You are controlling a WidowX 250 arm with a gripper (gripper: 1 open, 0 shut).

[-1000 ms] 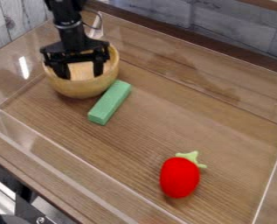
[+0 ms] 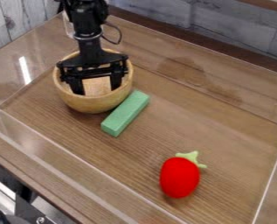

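My black gripper [image 2: 92, 66] reaches down from the top into a yellow bowl [image 2: 100, 101] at the upper left, around a beige item [image 2: 97, 86] inside it. Whether its fingers hold that item or the bowl, I cannot tell. A green bar [image 2: 125, 114] lies diagonally at the bowl's lower right. A red strawberry-like object [image 2: 179, 177] with a green top lies at the lower right.
The wooden table [image 2: 204, 96] is clear on the right and at the lower left. A tiled wall [image 2: 199, 26] runs along the back, and cables hang at the bottom left corner.
The gripper has come forward and down in the camera view over the last second, and the bowl sits lower in view than a second ago.
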